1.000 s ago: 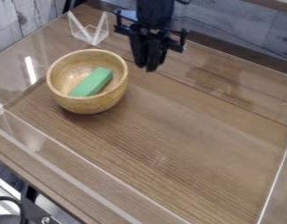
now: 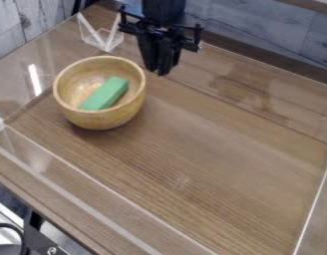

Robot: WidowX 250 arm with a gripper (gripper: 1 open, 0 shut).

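My dark gripper (image 2: 159, 58) hangs over the back of the table, above and behind the right rim of a wooden bowl (image 2: 76, 114). A green oblong block (image 2: 105, 93) lies inside the bowl. The fingertips are dark and small in the view, so I cannot tell whether they are open or shut.
The wooden table (image 2: 219, 169) is clear to the right and in front of the bowl. Speckled walls stand along the back and sides. A white wire-like object (image 2: 103, 30) is at the back left, and a black cable (image 2: 7, 239) is at the lower left.
My gripper has risen slightly and shifted a little to the left. The bowl and green block have not visibly moved.
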